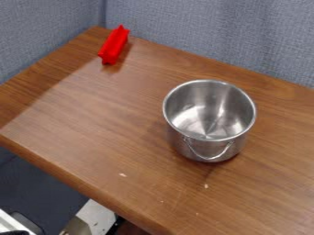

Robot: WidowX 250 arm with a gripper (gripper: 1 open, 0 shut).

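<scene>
A red elongated object (114, 45) lies on the wooden table near its back left corner. A shiny steel pot (208, 120) stands upright right of the middle, empty as far as its inside shows. At the bottom left corner a small part of white and black hardware shows beside the table; no gripper fingers can be made out.
The wooden table (110, 138) is clear in its middle, front and left. Grey fabric panels (221, 37) border it at the back and left. A dark gap lies beyond its front left edge.
</scene>
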